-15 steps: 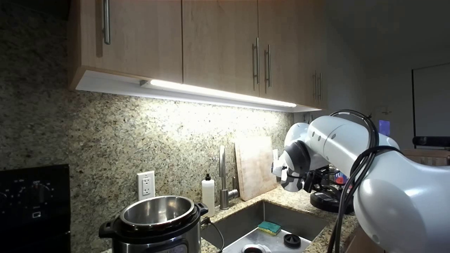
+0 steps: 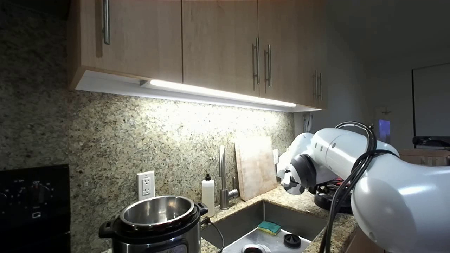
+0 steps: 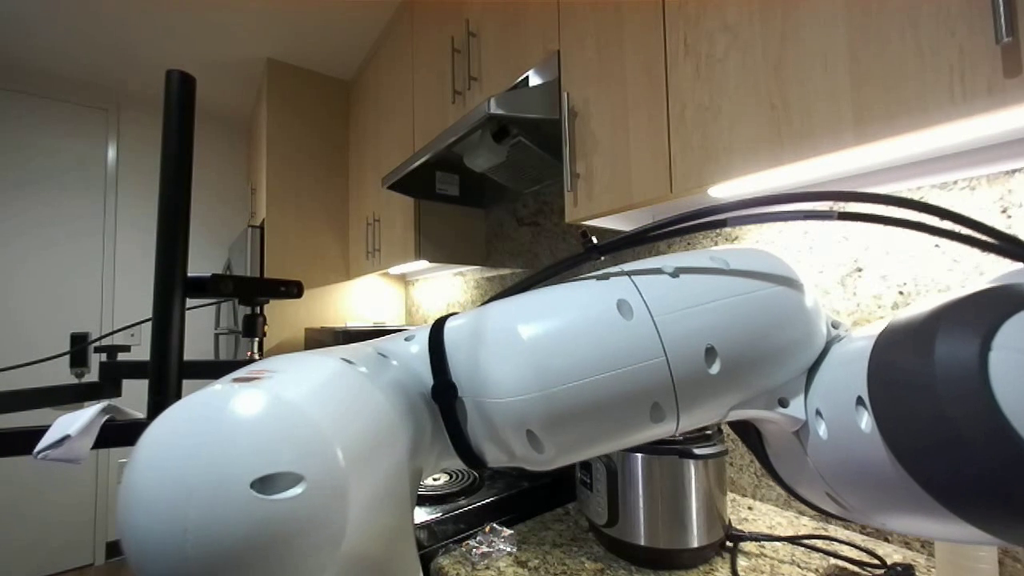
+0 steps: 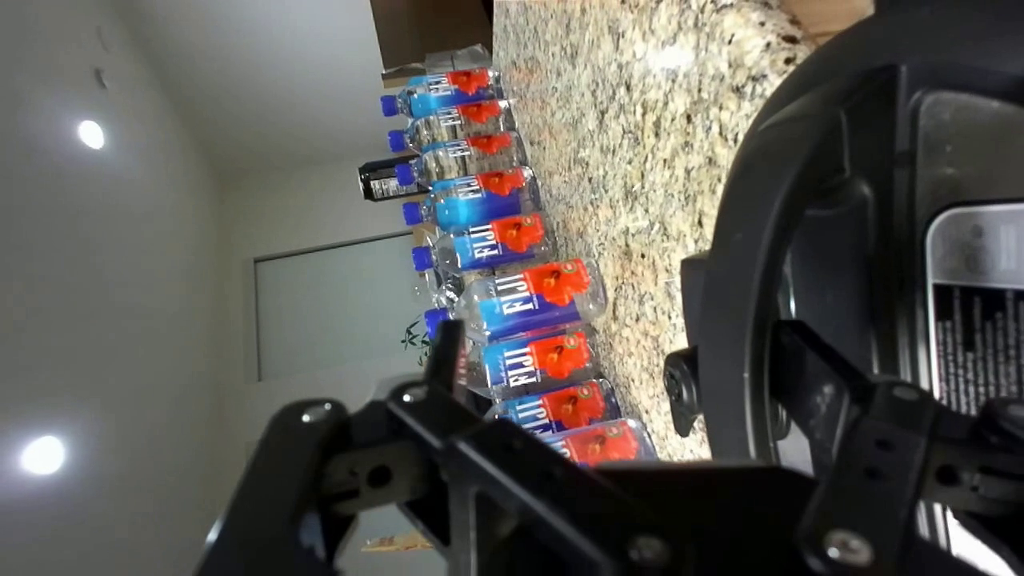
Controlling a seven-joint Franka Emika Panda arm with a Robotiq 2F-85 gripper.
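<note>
In the wrist view my gripper is open, its two dark fingers spread wide. A large black lid (image 4: 739,288), round with a label on its face, fills the right side there. Its near rim and a small knob (image 4: 682,392) show between the fingers, and the right finger (image 4: 811,360) overlaps the lid in view; contact cannot be told. In exterior view 1 the same dark lid (image 2: 327,201) lies on the counter right of the sink, partly behind the arm, which also mostly hides the gripper. The steel cooker (image 2: 158,229) stands uncovered at the front left.
A row of several water bottles (image 4: 518,302) stands beside the lid. The sink (image 2: 291,219) holds a sponge (image 2: 269,227) and a black drain piece (image 2: 291,240). A cutting board (image 2: 256,166) leans against the backsplash near the faucet (image 2: 222,177) and soap bottle (image 2: 208,197).
The arm has come down toward the lid. My gripper, visible above the lid a second ago in exterior view 1, is now lower and mostly hidden. The cooker has not moved.
</note>
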